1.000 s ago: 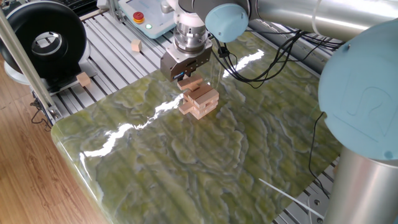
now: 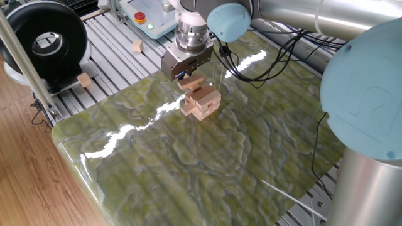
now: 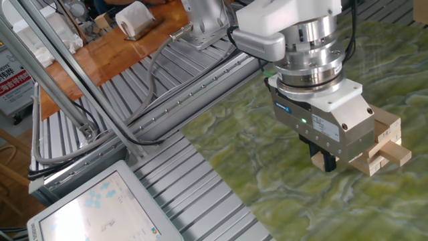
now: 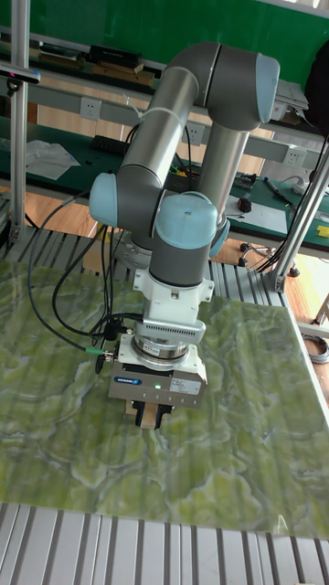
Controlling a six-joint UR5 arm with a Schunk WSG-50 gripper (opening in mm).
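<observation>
A small stack of wooden blocks (image 2: 204, 103) stands on the green marbled tabletop, with one block sticking out at its side. Just beside the stack's top, my gripper (image 4: 149, 420) is shut on a wooden block (image 2: 190, 82). In exterior view 3 this block (image 4: 150, 416) shows between the two black fingers. Exterior view 2 has the stack (image 3: 386, 144) partly behind the gripper body, with black fingers (image 3: 330, 163) pointing down in front of it. Whether the held block touches the stack, I cannot tell.
Loose wooden blocks lie on the slatted metal frame, one near the teach pendant (image 2: 151, 19) and another by the black ring (image 2: 47, 43). Black cables (image 2: 260, 78) hang behind the gripper. The green tabletop (image 2: 169, 169) is clear toward the front.
My gripper and the block in it have shifted very slightly left in exterior view 1. The stack has stayed in place.
</observation>
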